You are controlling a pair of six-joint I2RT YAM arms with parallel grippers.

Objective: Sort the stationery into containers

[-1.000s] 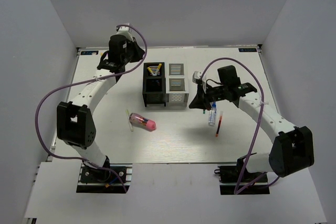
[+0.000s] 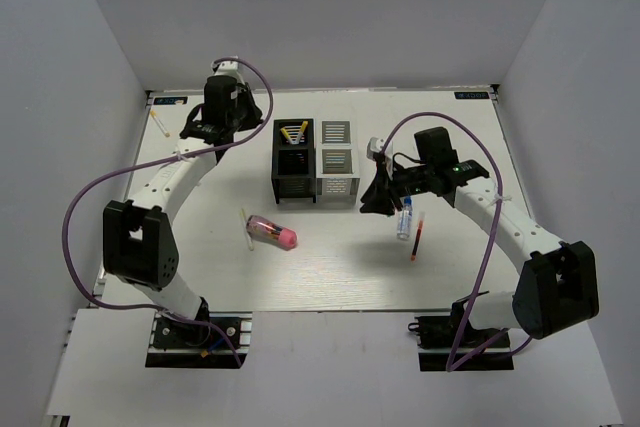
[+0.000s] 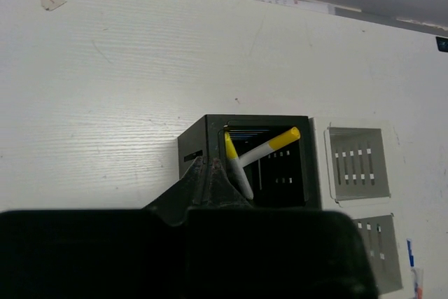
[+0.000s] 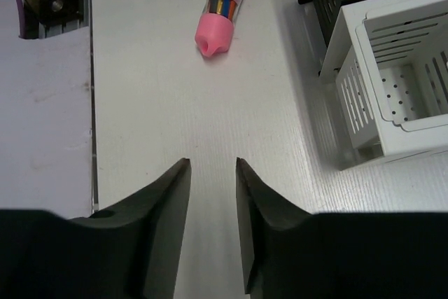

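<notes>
In the top view a black two-compartment holder (image 2: 294,184) holds two yellow-and-white markers (image 3: 267,148) in its back compartment, beside a white holder (image 2: 338,189). My left gripper (image 2: 250,115) is above the table left of the black holder; in its wrist view it is shut, with nothing seen between its fingers. My right gripper is open over bare table, near the white holder. A pink-capped pencil tube (image 2: 272,231), a pale marker (image 2: 247,229), a blue-labelled pack (image 2: 404,219), a red pen (image 2: 418,236) and a yellow-capped marker (image 2: 160,123) lie on the table.
Both arms reach in from the front corners, with purple cables looping over them. The table's middle front (image 2: 340,272) is clear. Walls border the table at the sides and back.
My left gripper has shifted slightly down and toward the front-left. My right gripper has moved very little.
</notes>
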